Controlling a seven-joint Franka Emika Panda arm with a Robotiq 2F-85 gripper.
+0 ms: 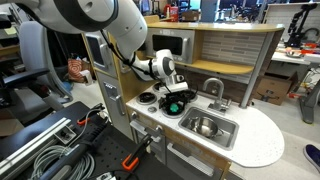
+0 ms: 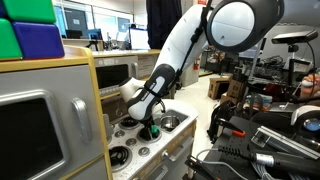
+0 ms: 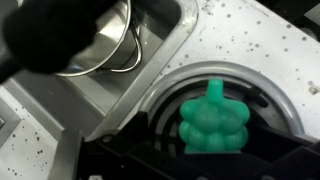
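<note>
A green toy shaped like a bunch of grapes (image 3: 213,122) rests on a black stove burner, its stem pointing toward the top of the wrist view. It also shows as a small green spot (image 1: 174,107) on the front right burner in exterior view 1. My gripper (image 1: 178,97) is low over that burner, fingers open, close to the toy. In the wrist view its dark fingers lie along the bottom edge on both sides of the toy. Whether they touch it cannot be made out.
The sink (image 1: 207,126) with a metal pot (image 3: 107,40) in it lies to the right of the burners, its faucet (image 1: 217,92) behind. Another burner (image 1: 147,98) is on the left. White counter (image 1: 255,140) is clear right of the sink. A wooden shelf (image 1: 235,33) overhangs the back.
</note>
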